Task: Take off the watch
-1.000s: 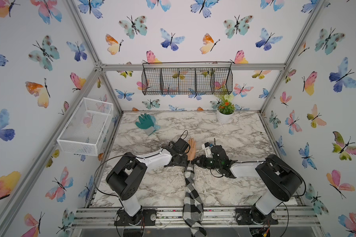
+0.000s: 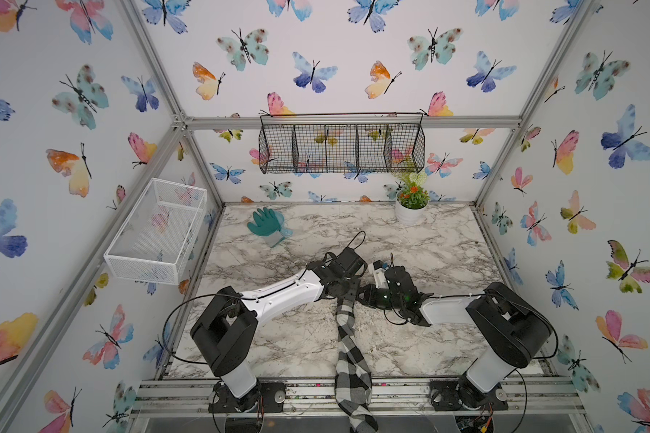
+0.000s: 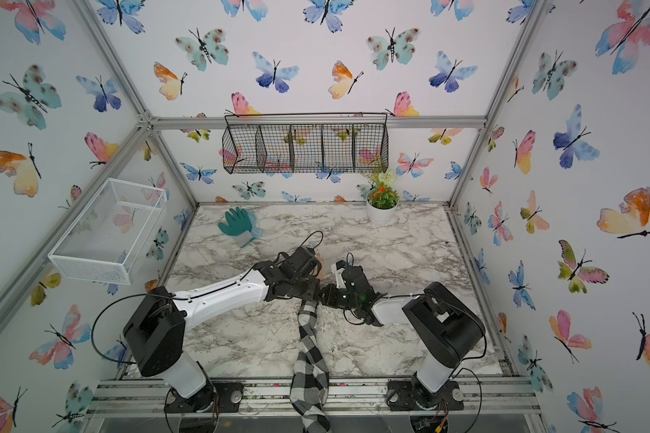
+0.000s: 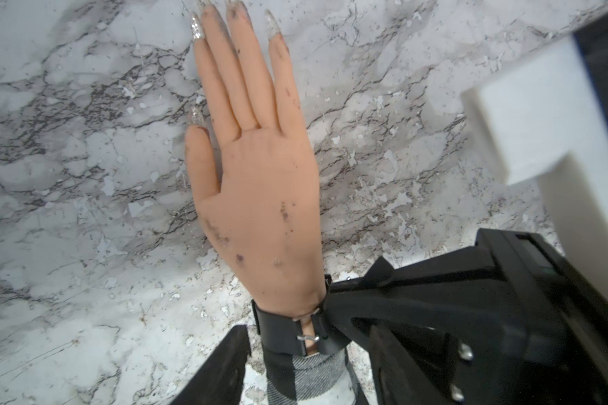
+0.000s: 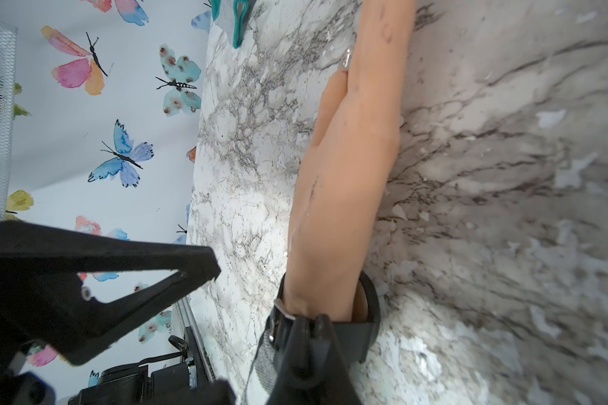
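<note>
A rubber hand (image 4: 270, 195) lies palm up with a black watch strap (image 4: 281, 334) around its wrist. Metal buckle pieces (image 4: 308, 337) show on the strap's upper side, with skin tone in a narrow gap. My left gripper hangs over the strap, fingers apart on either side of it and nothing gripped. From the right, my right gripper reaches the strap, its fingertips together. Whether a thin bit of strap is pinched there is hidden. The watch's face is out of sight in all views.
A checkered sleeve (image 2: 352, 375) runs from the wrist over the table's front edge. At the back stand a teal glove (image 2: 267, 225) and a potted plant (image 2: 411, 209). Both grippers are crowded close together; the table's back middle is clear.
My left gripper has moved up and right over the wrist, covering the hand from above. The right arm has stayed where it was.
</note>
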